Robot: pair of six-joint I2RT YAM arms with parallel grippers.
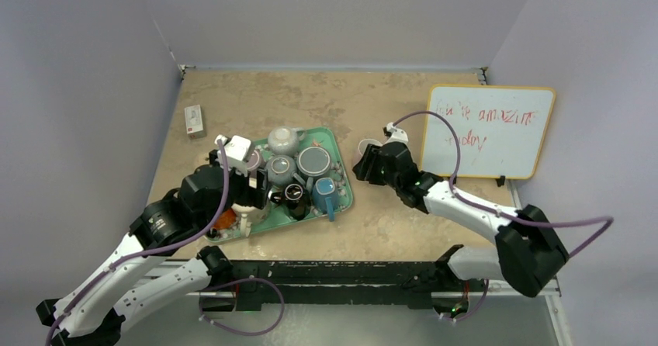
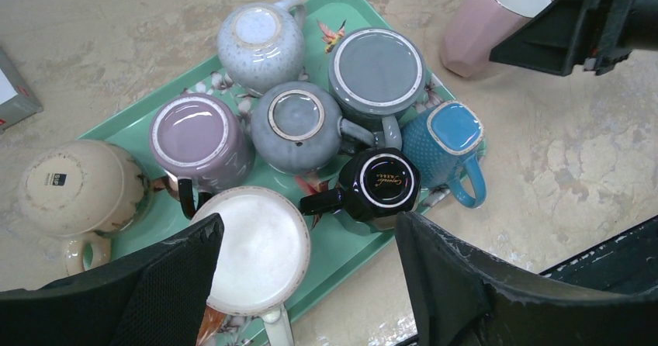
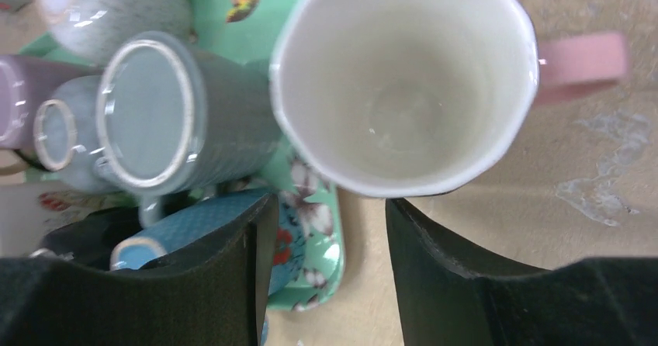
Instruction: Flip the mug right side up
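The pink mug [image 2: 477, 32] stands on the table right of the tray, its open mouth facing up. Its white inside [image 3: 403, 90] fills the upper middle of the right wrist view, with the pink handle [image 3: 582, 63] pointing right. My right gripper has its fingers apart and empty; one fingertip [image 3: 397, 210] is close to the near rim, and whether they touch I cannot tell. Seen from the top, that gripper [image 1: 363, 173] partly hides the mug. My left gripper is open above the tray, its fingers spread over the cups.
The green tray [image 2: 341, 3] holds several closely packed cups, many bottom up, including a blue mug [image 2: 444, 140] near its right edge. A whiteboard [image 1: 489, 133] stands at the right, and a small white box [image 1: 194, 121] lies at the left. Bare table stretches behind the tray.
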